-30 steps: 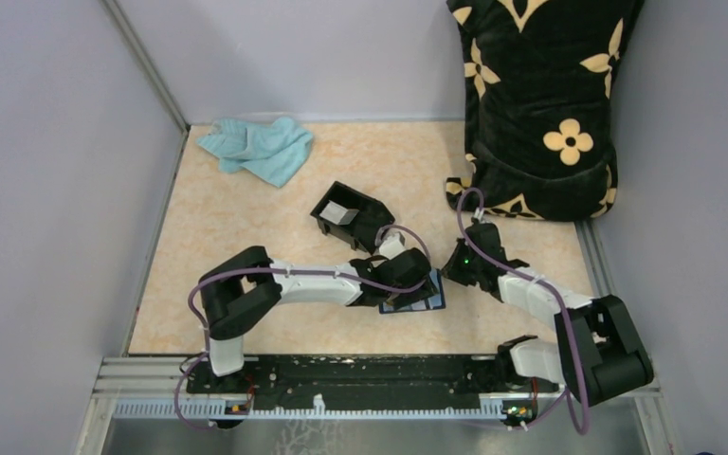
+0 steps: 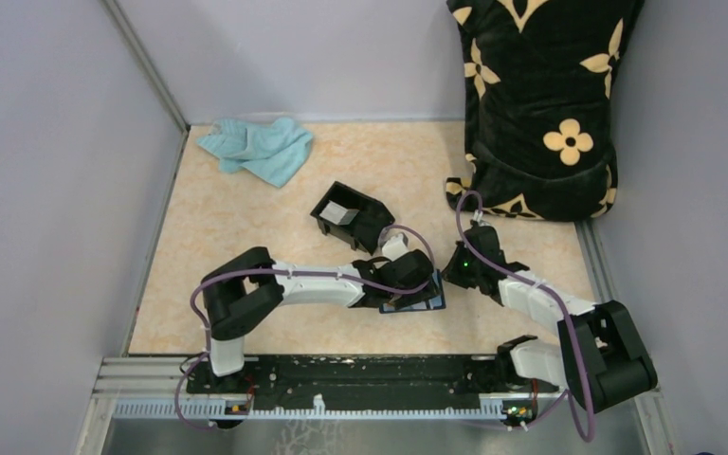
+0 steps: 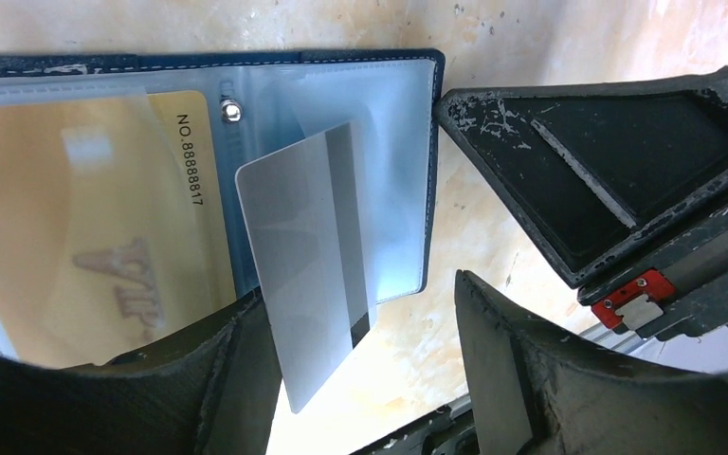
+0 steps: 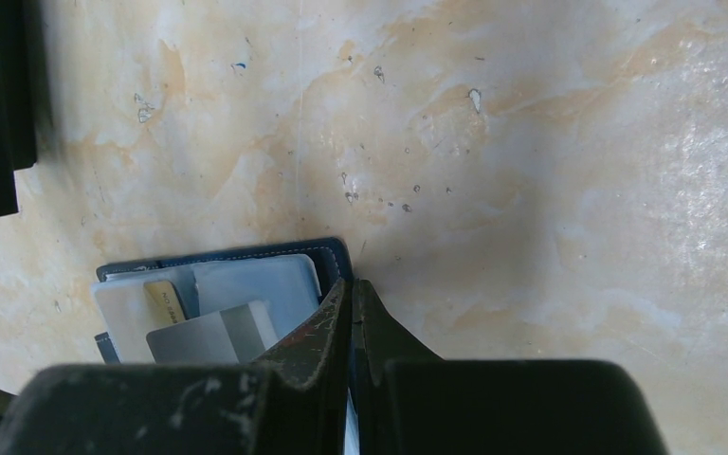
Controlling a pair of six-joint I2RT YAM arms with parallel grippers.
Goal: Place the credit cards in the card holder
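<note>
The open card holder [image 3: 398, 180], dark blue with clear pockets, lies on the table. A gold card [image 3: 43, 237] sits in its left pocket. Over the right pocket lies the white card [image 3: 294, 237] with its dark stripe, slanted, its lower corner sticking out past the holder's edge; how far any of it is under the clear sleeve I cannot tell. My left gripper stands open above it, the card close to its left finger. My right gripper is shut, its tips at the holder's right edge; whether that edge is pinched is hidden.
Behind the left arm is a black box [image 2: 326, 207] with a light card [image 2: 338, 213] inside. A blue cloth [image 2: 261, 147] lies at the back left, a black flowered cushion [image 2: 540, 104] at the back right. The table's left and front-left are clear.
The left gripper has shifted slightly right over the holder. The right gripper has moved a little, still shut. The white card keeps nearly the same slant.
</note>
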